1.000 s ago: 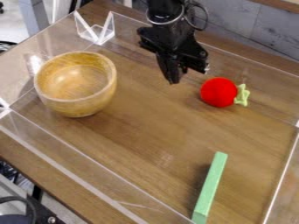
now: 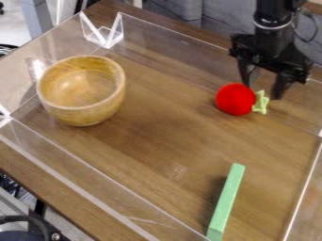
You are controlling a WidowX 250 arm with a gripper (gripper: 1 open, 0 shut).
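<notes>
My black gripper (image 2: pixel 268 72) hangs over the back right of the wooden table, just above a round red object (image 2: pixel 234 100) with a small pale green piece (image 2: pixel 262 103) at its right side. The fingers are dark and small here, so their opening is hard to make out.
A wooden bowl (image 2: pixel 82 88) stands at the left. A long light green bar (image 2: pixel 225 200) lies at the front right. The middle of the table (image 2: pixel 151 151) is clear, with a grey wall behind at the upper right.
My gripper has moved right, from above the middle back of the table to above the red object. The objects on the table have not visibly moved.
</notes>
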